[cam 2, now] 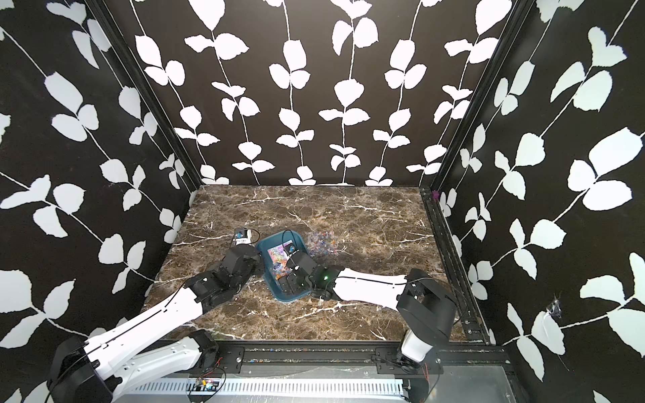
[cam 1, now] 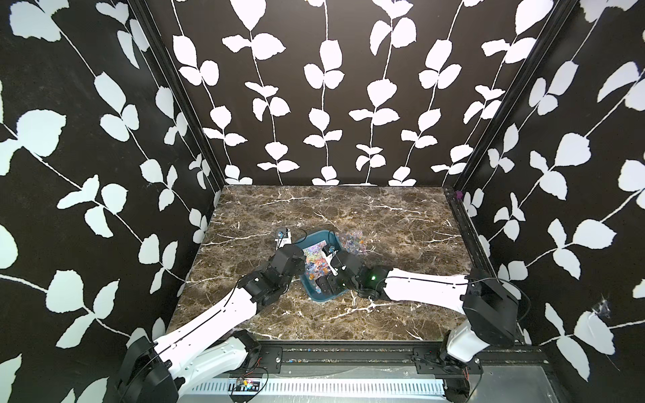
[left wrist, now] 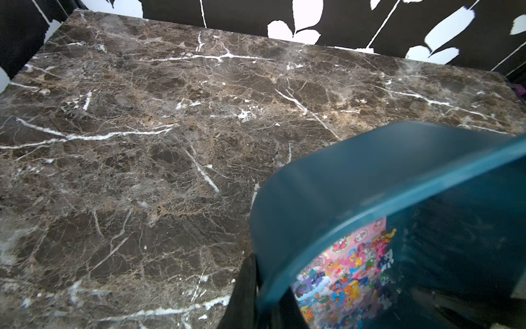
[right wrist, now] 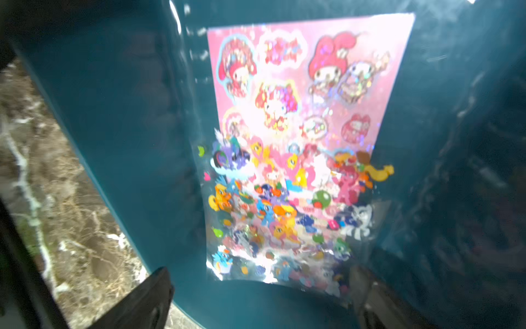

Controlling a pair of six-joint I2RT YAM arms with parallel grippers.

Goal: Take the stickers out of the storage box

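A teal storage box (cam 1: 315, 292) stands tilted mid-table, with pink sticker sheets (right wrist: 306, 82) and clearer sheets of colourful pony stickers (right wrist: 285, 219) lying inside. My left gripper is shut at the box's left wall, its dark fingers against the rim in the left wrist view. My right gripper is over the box's inside, open, its two fingertips either side of the lower edge of the sheets with nothing held between them.
A loose clear sticker sheet (cam 2: 322, 241) lies on the table just right of the box. The marble table (cam 1: 255, 208) is clear at the back and left.
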